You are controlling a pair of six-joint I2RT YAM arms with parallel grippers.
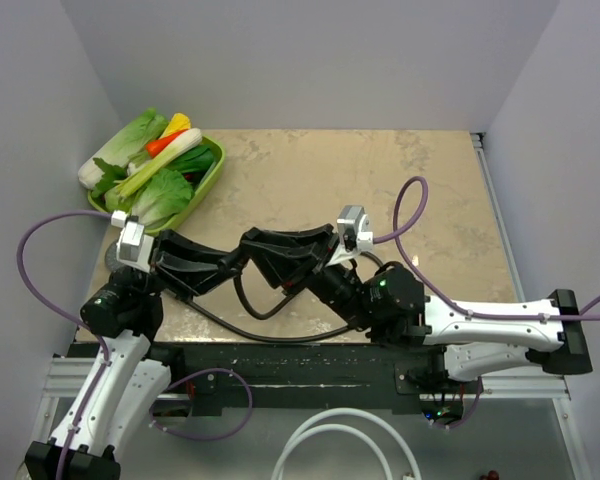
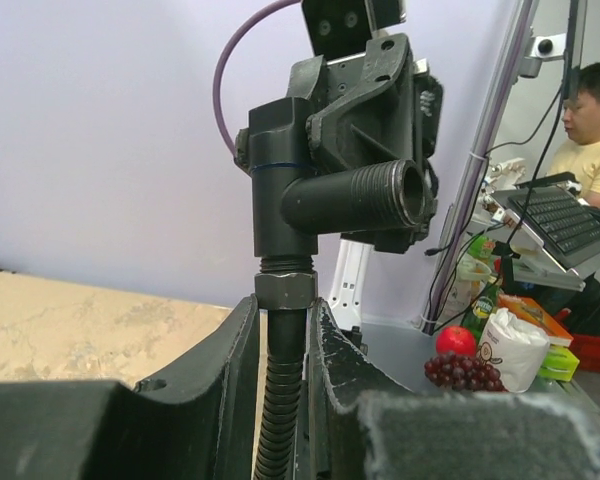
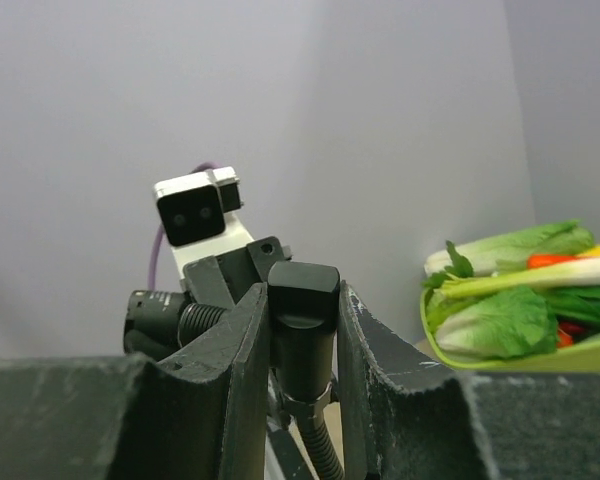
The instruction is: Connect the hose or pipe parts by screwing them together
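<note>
The black hose (image 1: pixel 250 330) loops over the near table. Both grippers meet above it in the top view. My left gripper is shut on the hose just below its nut (image 2: pixel 286 288); above that sits a black tee fitting (image 2: pixel 285 205) with a threaded side branch. My right gripper has its fingers on either side of the black fitting's block-shaped end (image 3: pixel 303 288), with corrugated hose running below it. How fully the fitting and hose are joined cannot be told.
A green basket (image 1: pixel 205 187) of vegetables stands at the back left. The middle and back right of the beige table (image 1: pixel 360 180) are clear. White tubes (image 1: pixel 340 415) lie beyond the table's front edge.
</note>
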